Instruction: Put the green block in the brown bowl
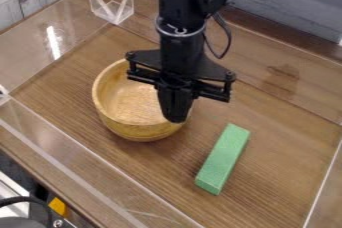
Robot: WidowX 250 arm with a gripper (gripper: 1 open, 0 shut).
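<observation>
A light green block [222, 159] lies flat on the wooden table at the lower right, its long side slanting up to the right. To its left stands the round brown bowl [112, 107], tan and empty where its inside shows. My black gripper [175, 110] hangs over the bowl's right side, pointing down, and covers part of the far and right rim. It is apart from the block, up and to the left of it. The dark fingers blend together, so their spacing cannot be made out.
A clear, angular plastic piece [112, 5] stands at the back left. Bare table [287, 122] extends to the right of the block and behind it. A raised tray edge [80, 157] runs along the front left.
</observation>
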